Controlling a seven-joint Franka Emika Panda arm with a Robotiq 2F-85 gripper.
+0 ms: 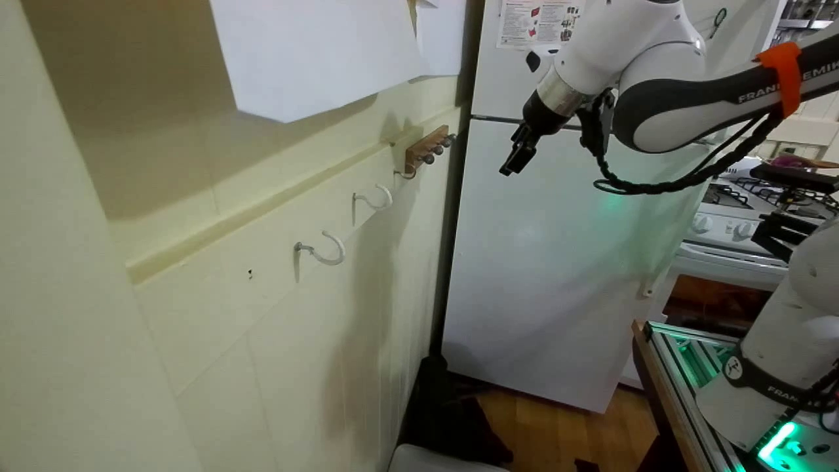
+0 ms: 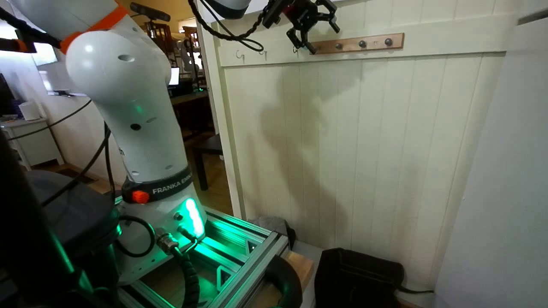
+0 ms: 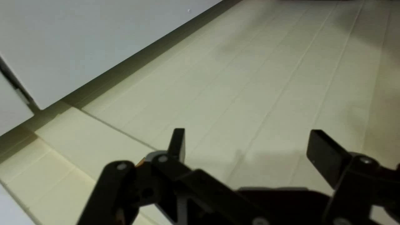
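My gripper is open in the wrist view, with only the cream wall showing between its black fingers. In exterior view 1 the gripper (image 1: 515, 160) hangs in front of the white fridge, to the right of the wooden knob rack (image 1: 427, 149) and apart from it. Exterior view 2 shows the gripper (image 2: 322, 38) overlapping the left end of the rack (image 2: 377, 42). Down on the floor by the wall lies a black bag (image 2: 354, 279), slumped low and far below the gripper.
White hooks (image 1: 324, 250) stick out of the wall left of the rack. The fridge (image 1: 543, 259) stands close on the right, and a white cabinet or box (image 1: 314, 55) juts out above. A metal-framed table (image 1: 692, 370) carries the arm's base. The wall below the rack is bare.
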